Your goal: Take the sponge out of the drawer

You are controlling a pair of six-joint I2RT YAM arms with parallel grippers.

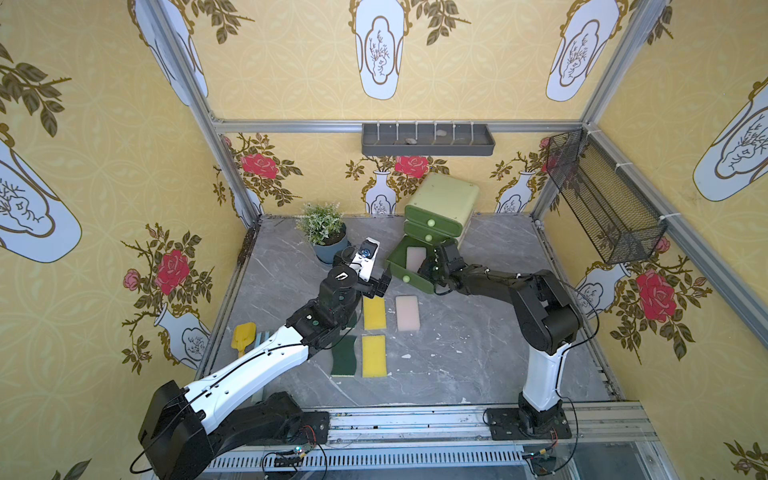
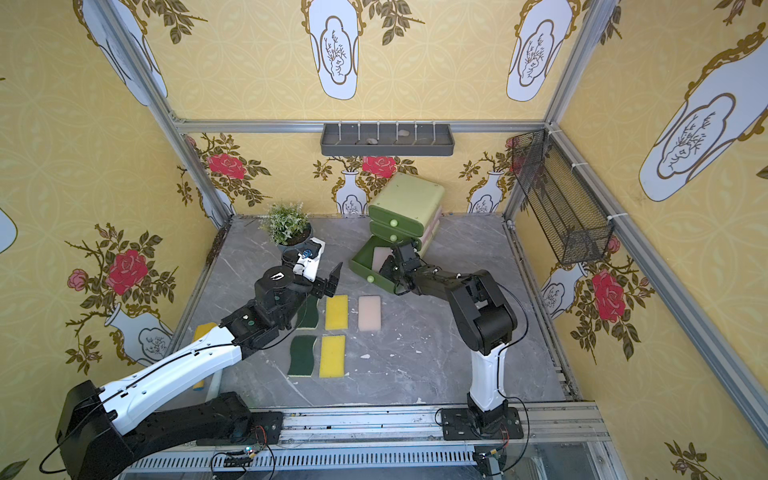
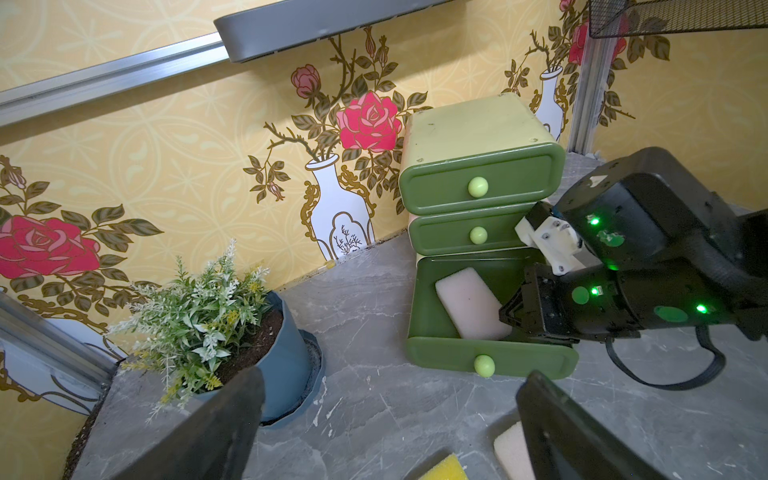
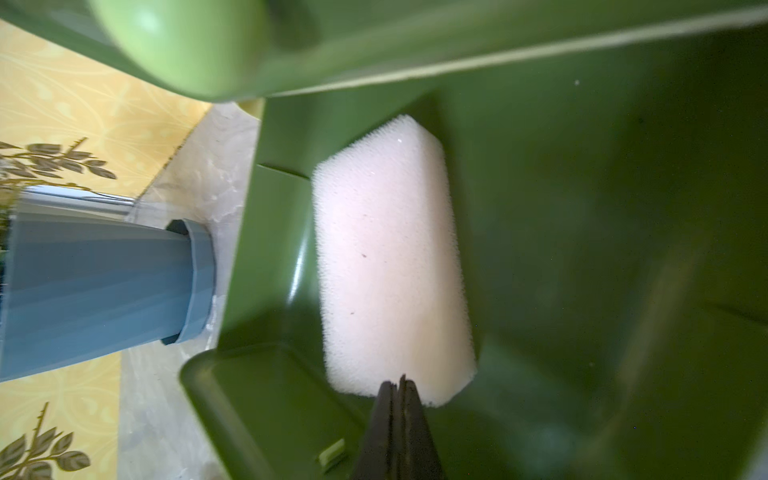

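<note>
The pink sponge point(image 4: 392, 256) lies on the floor of the open green drawer point(image 3: 448, 352), set at a slant. My right gripper is shut, its two tips pressed together with nothing between them. Those tips are at the sponge's near end, outside it; whether they touch it I cannot tell. In the left wrist view, the right hand reaches into the drawer from the right side, by the sponge point(image 3: 470, 304). My left gripper stands open and empty over the table, just to the left of the drawer.
Above the open drawer sit two closed drawers of the cabinet point(image 3: 484, 160), whose knobs jut out. A potted plant point(image 3: 276, 360) stands left of it. In front, another pink sponge point(image 1: 407, 313), yellow sponges point(image 1: 373, 356) and green sponges point(image 1: 344, 356) lie on the table.
</note>
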